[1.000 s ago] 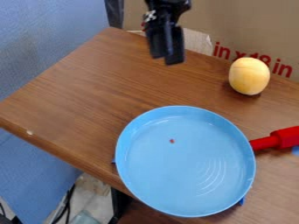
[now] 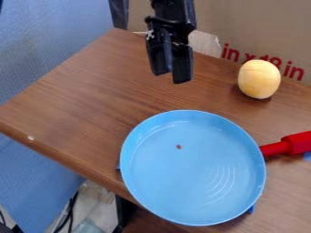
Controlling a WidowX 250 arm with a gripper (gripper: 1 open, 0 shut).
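My black gripper (image 2: 169, 61) hangs over the back of the wooden table, above and behind the blue plate (image 2: 192, 167). Its two fingers point down; whether they are apart or closed on each other is hard to tell, and I see no object held in them. A pale yellow potato-like object (image 2: 259, 79) rests at the back right, to the right of the gripper. The blue plate fills the front right of the table, with a small red speck on it.
A red object (image 2: 286, 146) lies at the right edge beside the plate. A cardboard panel (image 2: 264, 29) with red print stands behind. The left half of the table (image 2: 73, 105) is clear, bordered by a blue surface and cables below.
Over the last second my gripper has moved slightly downward. The plate and the yellow object have stayed put.
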